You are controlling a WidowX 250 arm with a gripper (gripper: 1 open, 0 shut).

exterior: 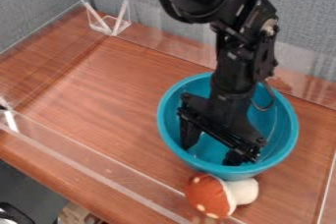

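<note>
My black gripper [218, 133] reaches down into a teal round bowl [281, 132] on the wooden table. Its two fingers are spread low inside the bowl; whether anything lies between them is hidden by the dark gripper body. A toy mushroom [218, 196] with an orange cap and white stem lies just outside the bowl, at its near side toward the bottom of the view.
A clear plastic bracket [108, 20] stands at the back left against the grey partition. The wooden table [98, 90] is clear across its left and middle. Clear plastic panels run along the back and near edges.
</note>
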